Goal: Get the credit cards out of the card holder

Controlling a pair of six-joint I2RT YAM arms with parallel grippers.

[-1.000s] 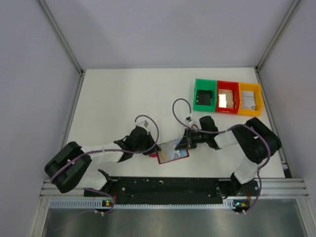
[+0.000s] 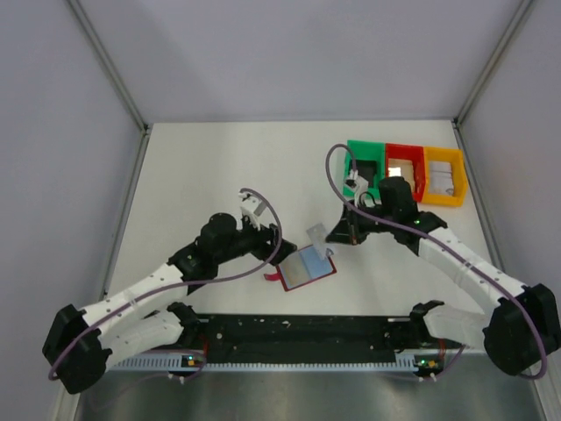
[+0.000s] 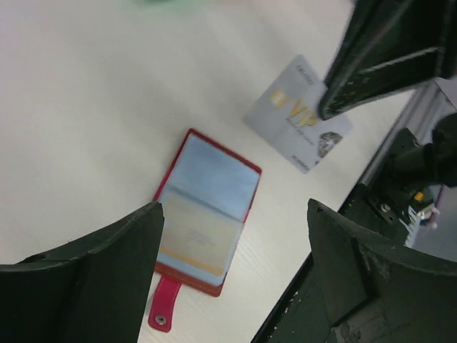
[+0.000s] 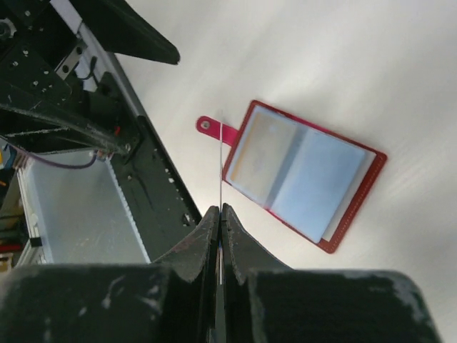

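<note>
The red card holder (image 3: 202,211) lies open on the white table, with a pale blue pocket and a beige one and a red snap strap (image 4: 213,128). My right gripper (image 2: 335,233) is shut on a silver VIP card, held to the right of and above the holder; the right wrist view shows it edge-on between the fingertips. My left gripper (image 2: 277,246) stands open just left of and above the holder, nothing between its fingers.
Green (image 2: 364,149), red (image 2: 404,151) and yellow (image 2: 443,156) bins stand at the back right. The middle and left of the table are clear. A dark edge runs along the front.
My right gripper has risen and moved away from the holder with the card in it. My left gripper has lifted off the holder and stands open.
</note>
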